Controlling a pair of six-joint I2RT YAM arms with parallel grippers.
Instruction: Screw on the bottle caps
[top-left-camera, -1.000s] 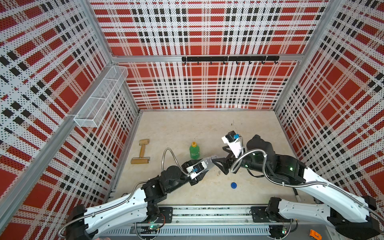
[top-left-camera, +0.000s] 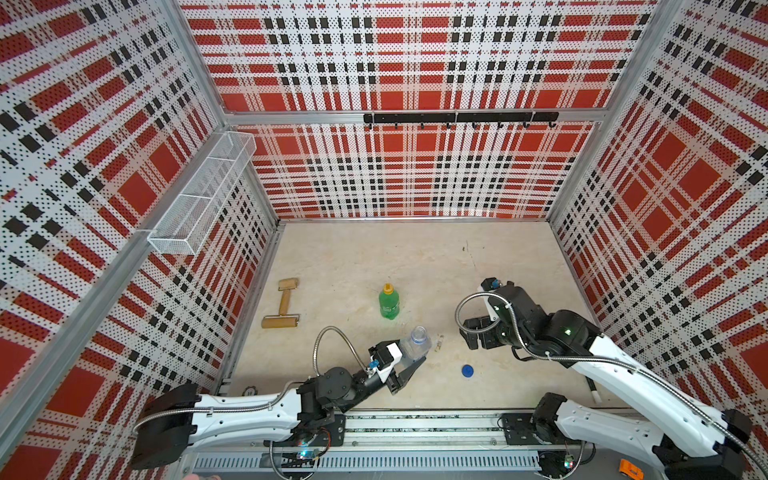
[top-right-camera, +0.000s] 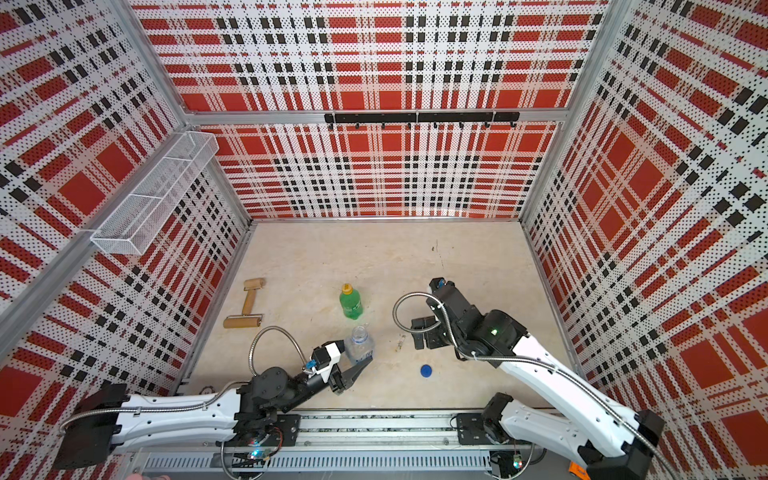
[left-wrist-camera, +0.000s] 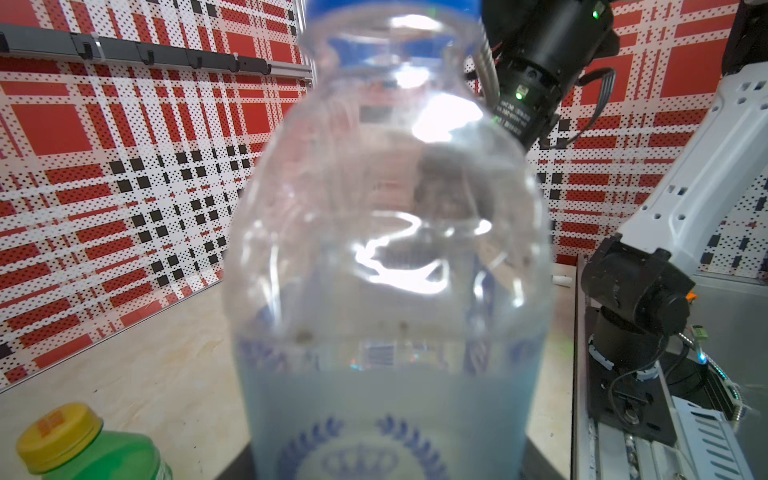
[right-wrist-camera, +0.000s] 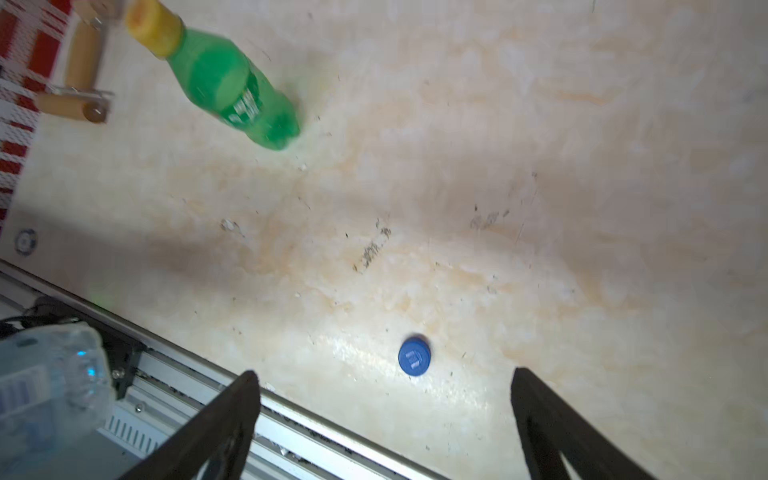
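A clear plastic bottle (top-left-camera: 417, 342) is held upright by my left gripper (top-left-camera: 406, 362), which is shut around its lower body. In the left wrist view the bottle (left-wrist-camera: 392, 280) fills the middle; a blue band shows on its neck, and the top is cut off. The loose blue cap (right-wrist-camera: 414, 356) lies flat on the table (right-wrist-camera: 560, 240). My right gripper is open above the table, pointing down, nothing between its fingers. From the right wrist camera, the cap shows between the two fingers, well below them. A green bottle (top-left-camera: 389, 303) stands with its yellow cap (top-left-camera: 388, 287) on.
A wooden roller tool (top-left-camera: 282, 305) lies at the table's left. The wire basket (top-left-camera: 204, 196) hangs on the left wall. A black stick with a white end (top-left-camera: 595, 394) lies at the front right. The table's back half is clear.
The clear bottle went from tilted to more upright in my left gripper and moved toward the front.
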